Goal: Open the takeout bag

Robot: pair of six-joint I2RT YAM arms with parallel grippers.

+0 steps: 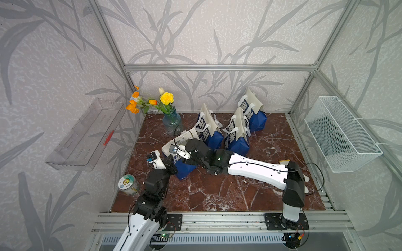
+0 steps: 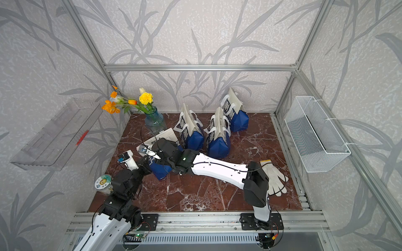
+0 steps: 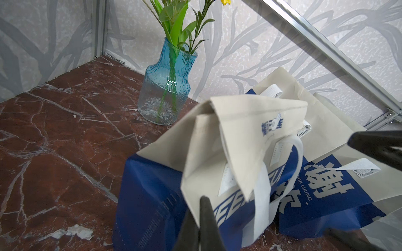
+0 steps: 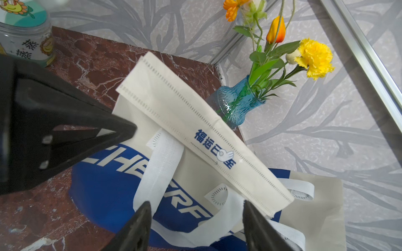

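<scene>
The nearest takeout bag (image 4: 184, 184), blue below and cream above, stands upright with its top flap (image 4: 205, 138) folded down over the printed side. A white loop handle (image 4: 157, 179) hangs under the flap. My left gripper is shut, its fingertips close together at the bag's cream side edge, which is pinched between them. In the right wrist view, the left fingers (image 4: 96, 138) lie beside the bag's end. My right gripper is open in front of the printed side, fingers apart, with the handle's lower part in view between them.
Several similar bags (image 1: 237, 136) stand behind and to the right. A blue glass vase (image 3: 169, 83) with flowers stands behind the bag. A lidded jar (image 1: 127, 184) sits at the left front. Bare tabletop (image 1: 217, 192) lies in front.
</scene>
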